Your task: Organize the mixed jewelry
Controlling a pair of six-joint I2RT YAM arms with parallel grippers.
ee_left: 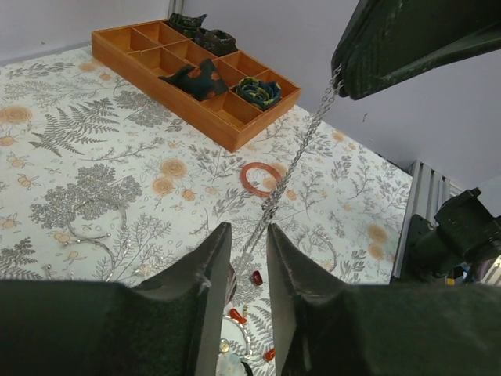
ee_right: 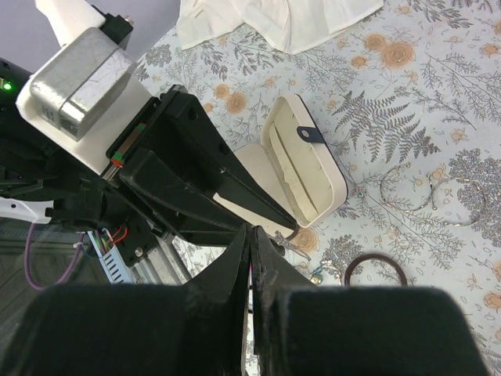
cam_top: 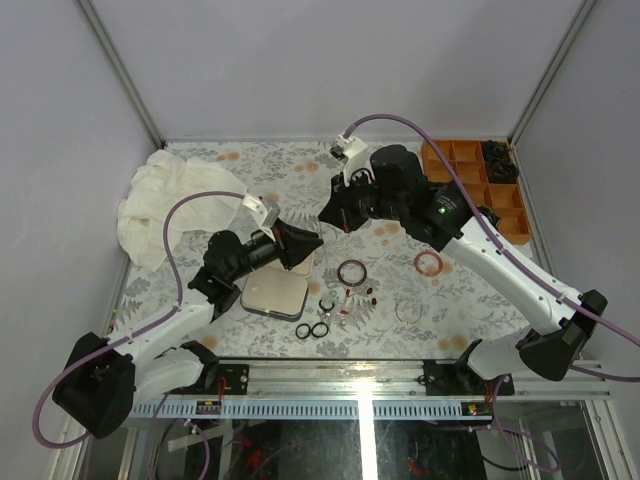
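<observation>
A silver chain slants down from my right gripper in the left wrist view. The right fingers are shut on its upper end. Lower down, the chain runs between the fingertips of my left gripper, which stands part open with a gap around it. In the right wrist view the left fingers are just beyond the right ones. The wooden compartment tray holds dark fabric pieces. Loose on the table lie a dark bangle, an orange bangle and two black rings.
An open cream jewelry box sits beneath the left arm. White cloth is bunched at the back left. Small red pieces and thin silver bangles are scattered about. The table's back middle is clear.
</observation>
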